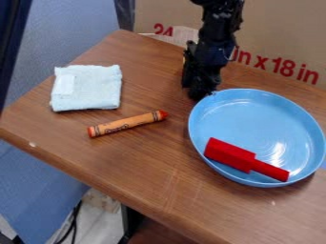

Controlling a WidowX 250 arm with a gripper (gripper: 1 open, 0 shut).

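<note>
My black gripper (203, 78) is low over the wooden table (114, 172), at the back-left edge of a blue plate (254, 124); whether its fingers are open or shut is unclear. A red object with a handle (234, 155), like a toy cleaver or roller, lies on the plate's front half. An orange crayon (125, 123) lies left of the plate, and a folded light cloth (84, 88) lies further left.
A cardboard box (280, 43) stands along the back. The table's left edge drops to a blue surface. The front and back-left parts of the table are clear.
</note>
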